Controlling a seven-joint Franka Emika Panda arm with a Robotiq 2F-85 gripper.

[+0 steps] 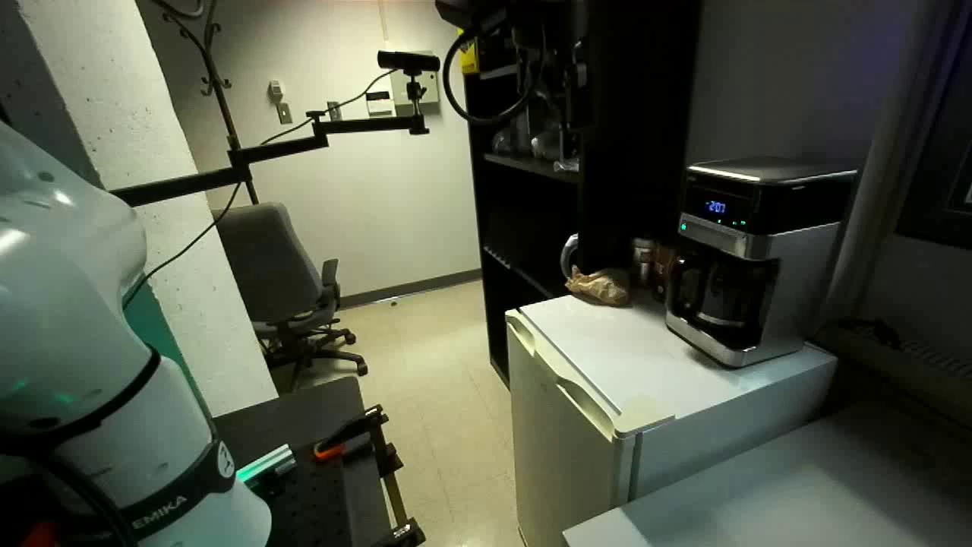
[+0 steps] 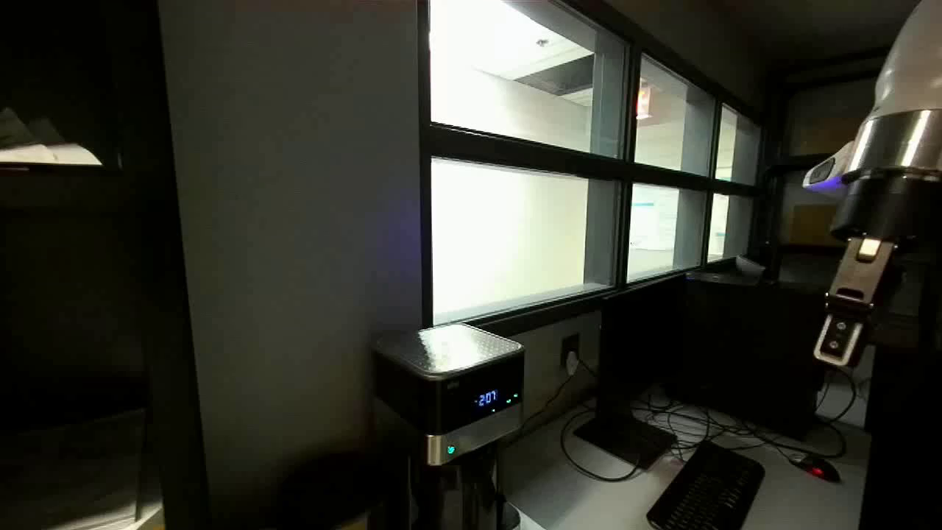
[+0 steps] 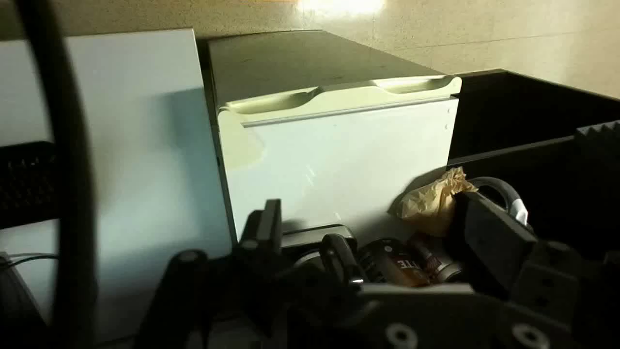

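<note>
My gripper is open, its fingers spread wide, and nothing shows between them in the wrist view. Exterior view 2 has the gripper pointing down at the right side, where only one finger is clear. A black and silver coffee maker with a lit display stands on the white fridge; its glass carafe is in place. Behind it lies a crumpled brown paper bag. From above, the wrist view shows that bag, cans and part of the coffee maker, partly hidden by my gripper.
A dark shelf rises beyond the fridge. The fridge top's front half is clear. A white desk adjoins it, with a keyboard, a mouse and tangled cables. An office chair stands on the far floor.
</note>
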